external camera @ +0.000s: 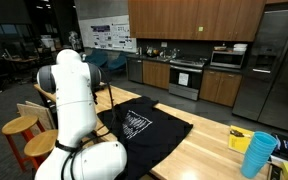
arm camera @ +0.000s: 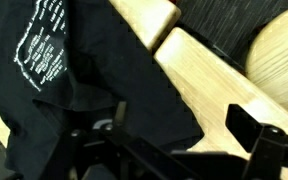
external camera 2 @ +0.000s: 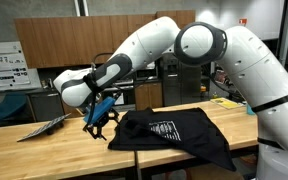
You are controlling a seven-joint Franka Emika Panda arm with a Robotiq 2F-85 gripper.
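Observation:
A black cloth with white print, looking like a shirt (external camera: 149,128), lies spread on the wooden table. In exterior view 2 my gripper (external camera 2: 97,130) points down over the table, near the cloth's left end. The wrist view shows the open gripper above a corner of the cloth (arm camera: 149,105), with bare wood beside it. Nothing shows between the fingers. Part of the cloth is folded over near the print. Against the black fabric the left finger is hard to make out, and the fingertips' height above it cannot be told.
A light blue cup (external camera: 258,155) stands at the table's right end, near a yellow item (external camera: 241,138). Wooden stools (external camera: 21,125) stand beside the table. Bare tabletop (external camera 2: 24,143) lies left of the cloth.

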